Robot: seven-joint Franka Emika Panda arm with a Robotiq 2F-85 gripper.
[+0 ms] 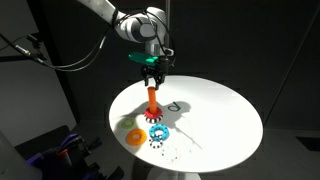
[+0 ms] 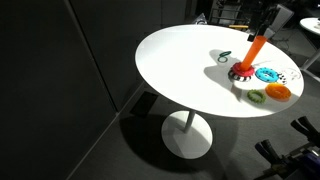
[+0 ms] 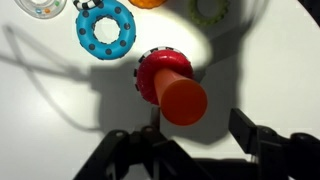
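An orange post [image 1: 152,101] rises from a red base with a black-and-white patterned edge [image 1: 154,117] on the round white table. In the wrist view, the post's rounded orange top [image 3: 184,102] faces the camera and covers part of the red base [image 3: 150,72]. My gripper is over the post, with its dark fingers [image 3: 240,122] apart on either side of the top. Whether either finger touches the post cannot be made out. Exterior view 2 shows the post [image 2: 254,52] leaning a little, its upper end close to the gripper.
Near the base lie a blue ring [image 3: 124,30], an orange ring [image 1: 136,137], a green ring [image 1: 128,122] and a clear ring with dark specks [image 1: 156,149]. Behind the post sits a small dark green ring [image 1: 174,106]. The table's right half [image 1: 220,120] is bare.
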